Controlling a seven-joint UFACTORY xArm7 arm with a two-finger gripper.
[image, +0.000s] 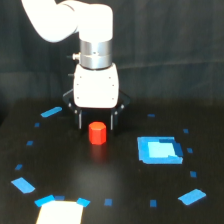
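Note:
My gripper (97, 119) hangs in the centre-left of the camera view, open, its two dark fingers on either side of a red block (97, 134) that stands on the dark table (120, 180). The block's top sits at about fingertip height; whether the fingers touch it I cannot tell. To the right lies a blue-bordered square (159, 158) with a pale centre.
Blue tape strips and small blue marks are scattered over the table. A cream object (60, 213) sits at the front left edge. The table to the right and front of the block is mostly clear.

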